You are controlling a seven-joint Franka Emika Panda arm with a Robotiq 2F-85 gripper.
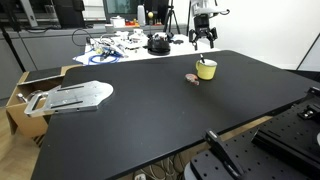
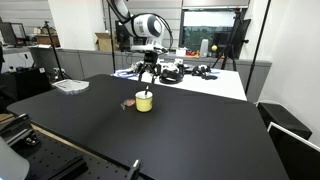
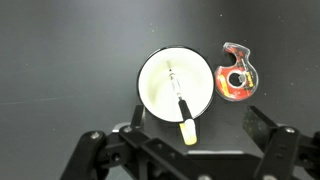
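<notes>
A yellow cup (image 1: 207, 72) with a white inside (image 3: 155, 95) stands upright on the dark table. Leaning in it is a black-and-white marker (image 3: 180, 100), whose white end sticks out over the rim towards my gripper's side of the wrist view. A small red tape dispenser (image 3: 237, 75) lies on the table close beside the cup. Above the cup hangs my gripper (image 2: 148, 72), pointing down. Its fingers are open, with a wide gap, and it is clear of both cup and marker.
On the far side of the table from the cup lies a flat silver metal plate (image 1: 80, 96). Most of the dark tabletop (image 2: 210, 125) is bare. Shelves and assorted clutter stand beyond the table's edge.
</notes>
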